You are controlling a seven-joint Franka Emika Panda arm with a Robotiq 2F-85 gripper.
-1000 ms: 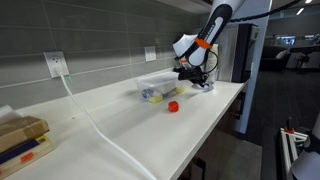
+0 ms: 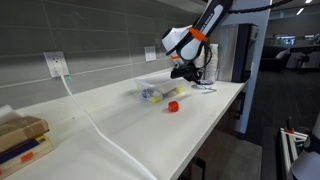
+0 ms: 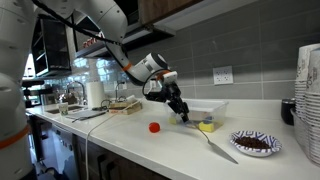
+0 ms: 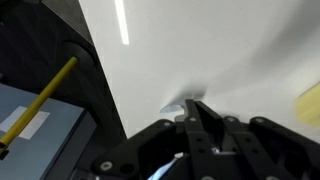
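My gripper hangs over the counter in exterior view 2, with a long pale utensil slanting down from its fingertips towards the right. Exterior view 1 shows the gripper high near the far end, the pale utensil beside it. In the wrist view the dark fingers are close together, and a light blue sliver shows at their tips. The gripper looks shut on this utensil; most of the grip is hidden.
A translucent bin stands near the wall, with a yellow item before it. A red object sits on the counter. A patterned bowl and stacked dishes are at right. The near counter is mostly clear.
In exterior view 1 my gripper has risen and shifted left from the far end of the counter. The red object and the bin have stayed where they were.
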